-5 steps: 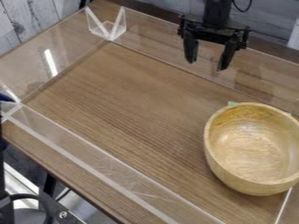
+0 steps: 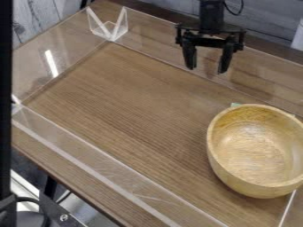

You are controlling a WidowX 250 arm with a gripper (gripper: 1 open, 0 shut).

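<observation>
My black gripper [image 2: 208, 58] hangs over the back of the wooden table [image 2: 112, 106], its two fingers open with nothing visible between them. A large pale wooden bowl [image 2: 253, 177] sits at the lower right, in front of the gripper and apart from it, and looks empty.
Clear plastic panels line the table's edges, with a small clear angular piece [image 2: 109, 25] at the back left. A small light green object [image 2: 235, 105] peeks out behind the bowl. The middle and left of the table are clear.
The gripper has shifted slightly left from where it was a second ago, at about the same depth. The bowl has not moved.
</observation>
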